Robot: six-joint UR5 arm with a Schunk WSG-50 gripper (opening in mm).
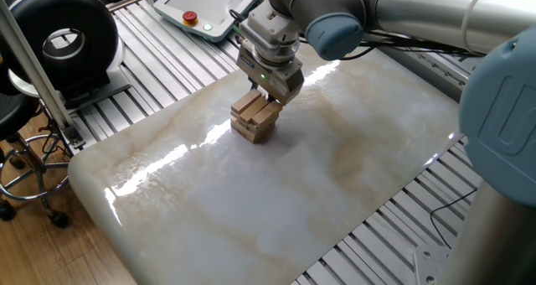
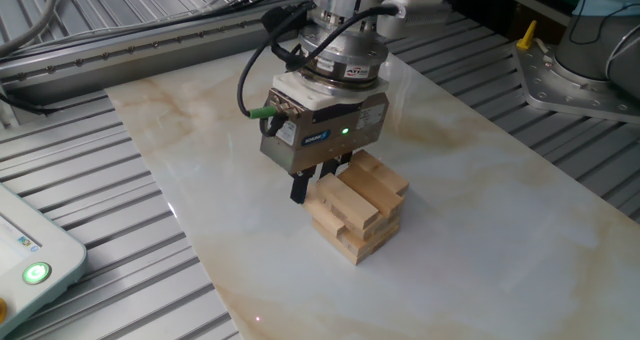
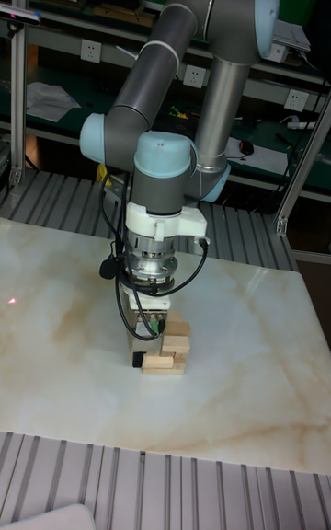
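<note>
A compact stack of light wooden blocks (image 2: 372, 208) stands on the marbled board, its top layer made of several blocks lying side by side. Right at the stack's back edge is my gripper (image 2: 315, 184), pointing down from the arm. Its black fingers (image 2: 299, 187) stand apart, and I see no block held between them. One finger is close against the stack; whether it touches cannot be made out. In exterior view 1 the gripper body hides much of the fingers behind the blocks (image 1: 255, 117). From exterior view 3 the stack (image 3: 175, 345) is partly covered by the gripper and cables.
Around the stack the glossy board (image 1: 209, 209) is clear. A teach pendant (image 1: 205, 8) with a red stop button lies on the slatted table beyond the board. Cables (image 2: 248, 75) hang beside the gripper.
</note>
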